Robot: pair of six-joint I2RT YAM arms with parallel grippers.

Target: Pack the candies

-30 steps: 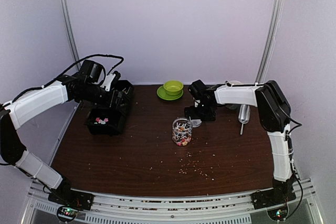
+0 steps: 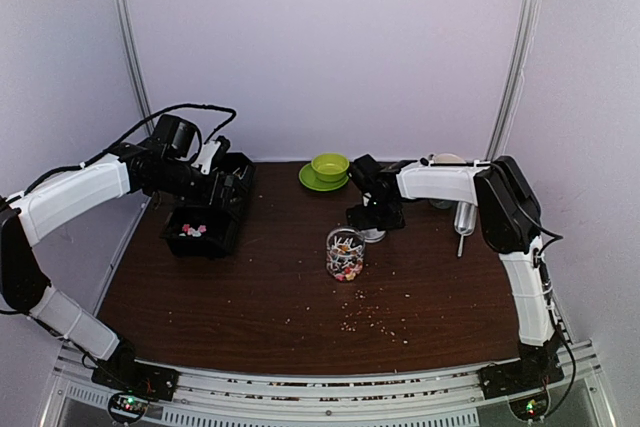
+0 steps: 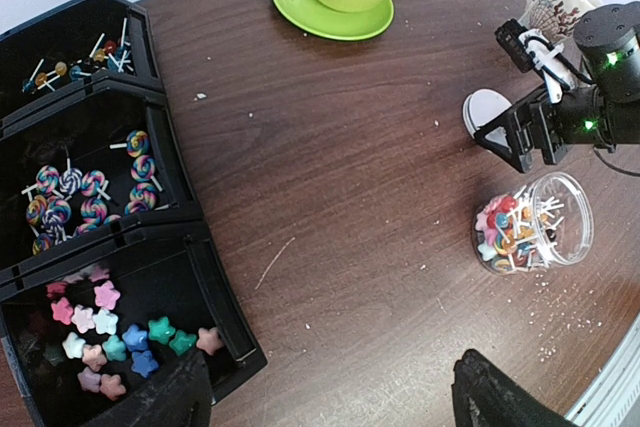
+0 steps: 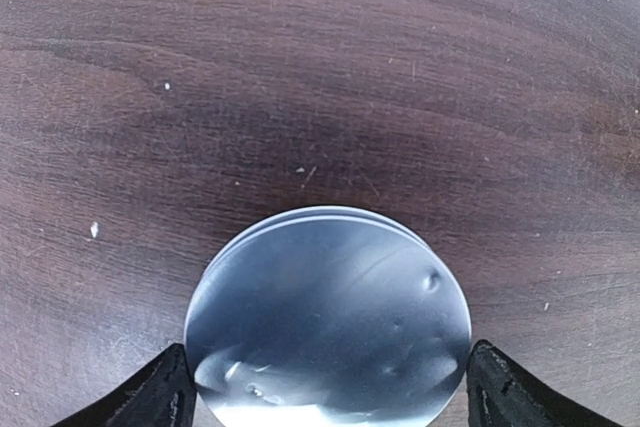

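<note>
A glass jar (image 2: 345, 255) holding lollipops and star candies stands open mid-table. Right of it, my right gripper is low at the round metal lid (image 4: 325, 307), its open fingers at either side of the lid's near half. My left gripper hangs open over the black three-compartment box (image 2: 225, 232), nothing seen between its fingers. In the left wrist view the box's compartments hold small lollipops (image 3: 105, 57), swirl lollipops (image 3: 93, 209) and star candies (image 3: 137, 337).
A green bowl (image 2: 329, 165) on a green plate stands at the back. A mug (image 3: 560, 2) and a metal scoop (image 2: 465, 217) are at the back right. The front of the table is clear apart from crumbs.
My right arm has shifted slightly left over the lid. The left arm looks still, and the jar is nearly in the same place.
</note>
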